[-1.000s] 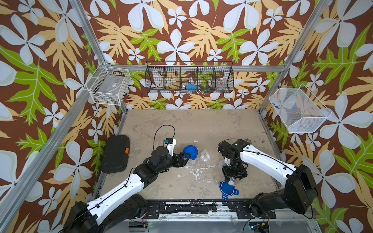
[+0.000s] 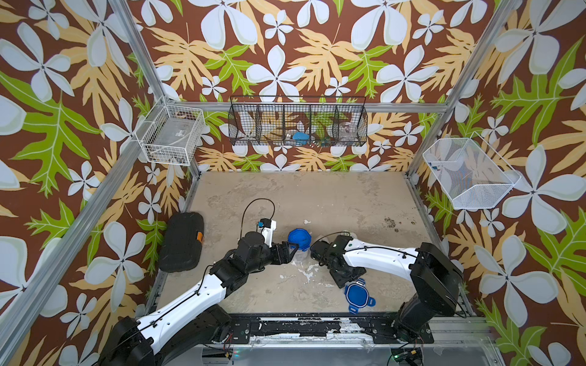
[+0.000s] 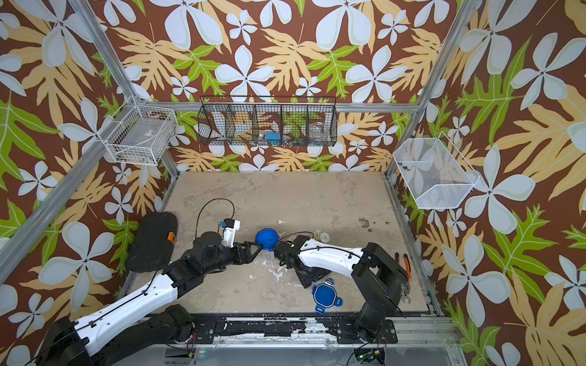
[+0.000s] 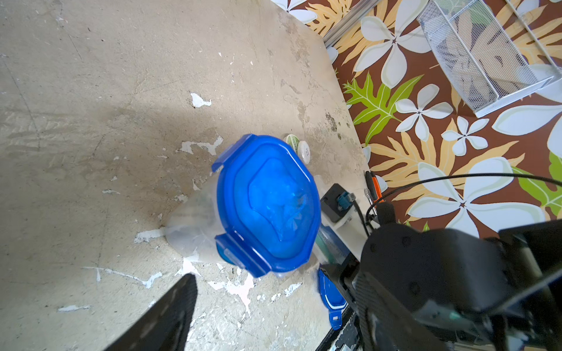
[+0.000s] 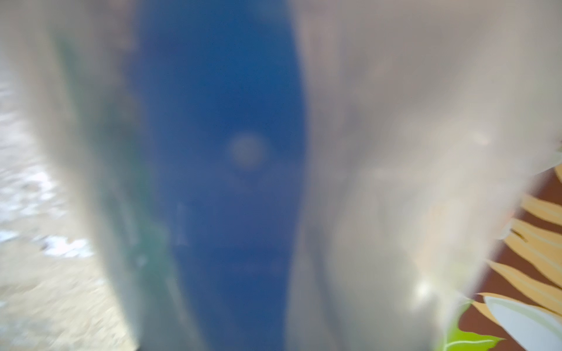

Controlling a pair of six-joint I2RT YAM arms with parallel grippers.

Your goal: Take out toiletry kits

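A clear container (image 4: 193,222) with a blue lid (image 4: 266,201) stands mid-table. My left gripper (image 2: 290,252) hangs open just beside it, its fingers either side at the bottom of the left wrist view. My right gripper (image 2: 335,268) is to its right, low over the table; its arm hides most of what it grips. A blurred translucent object with a blue band (image 5: 222,175) fills the right wrist view. A separate blue lid (image 2: 357,294) lies at the front right.
A black case (image 2: 177,244) lies at the left. Pliers and tools (image 3: 406,265) lie along the right edge. Wire baskets (image 2: 171,134) hang on the walls. The back of the table is clear.
My right gripper has moved left toward the lidded container, covering where a clear item was visible. The left arm has barely moved.
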